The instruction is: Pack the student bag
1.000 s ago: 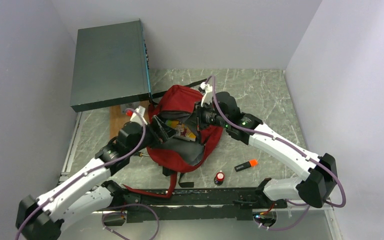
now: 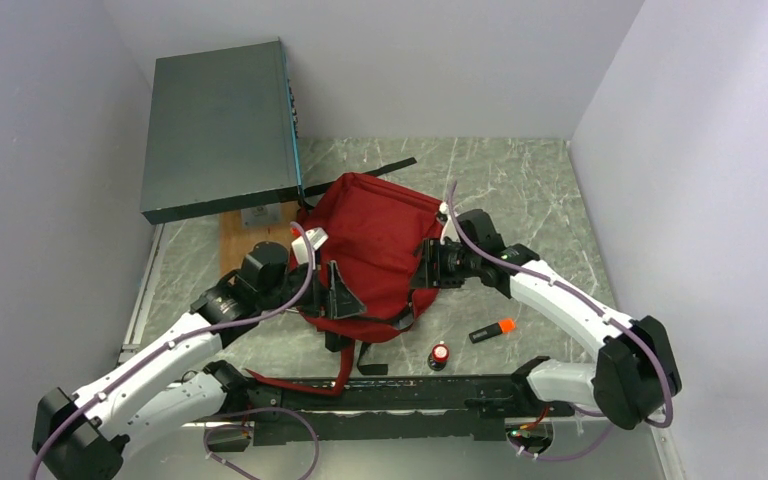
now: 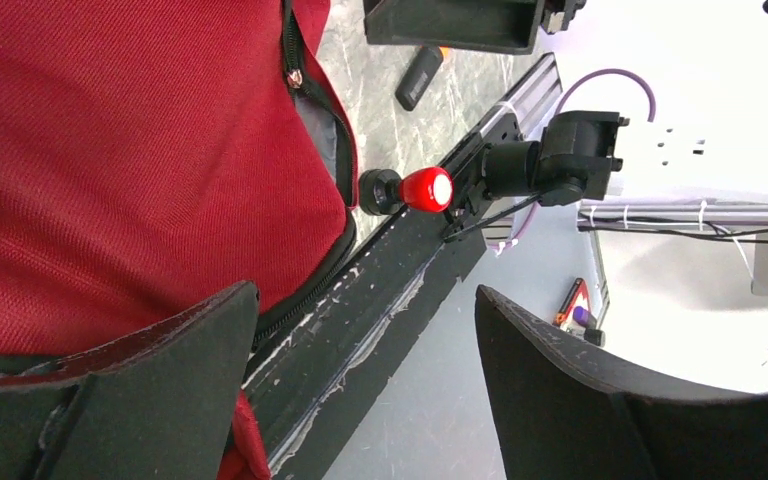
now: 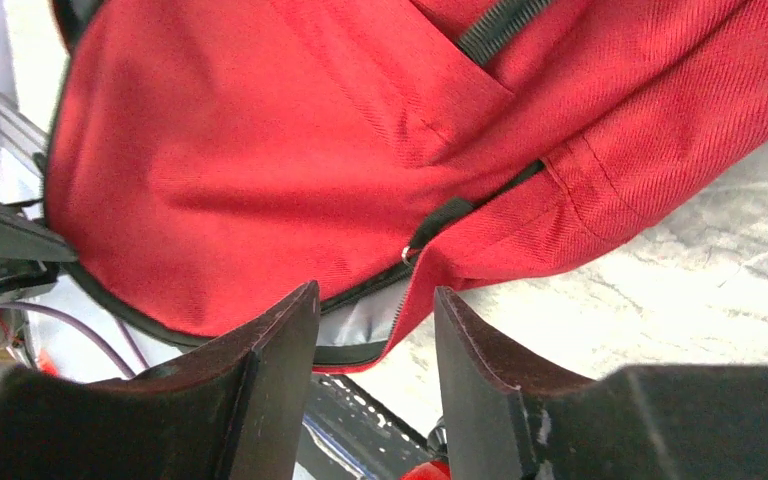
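The red bag [image 2: 365, 230] lies on the marble counter, its top flap folded down over the inside, with zippers [image 3: 292, 75] along the edge. My left gripper [image 2: 335, 300] is over the bag's lower left; in its wrist view the fingers stand apart with nothing visible between them. My right gripper [image 2: 425, 270] is at the bag's right side, fingertips apart above the fabric [image 4: 260, 220]. In the right wrist view a grey lining shows in a narrow slit of the zipper.
A dark green box [image 2: 220, 130] stands at the back left over a wooden board. A red-topped round object [image 2: 439, 352] and a dark marker with orange end [image 2: 490, 331] lie at the front right, near the black front rail. The back right counter is clear.
The bag's opening, which showed its grey inside and contents, is now covered by red fabric. My left gripper moved right, and my right gripper moved right.
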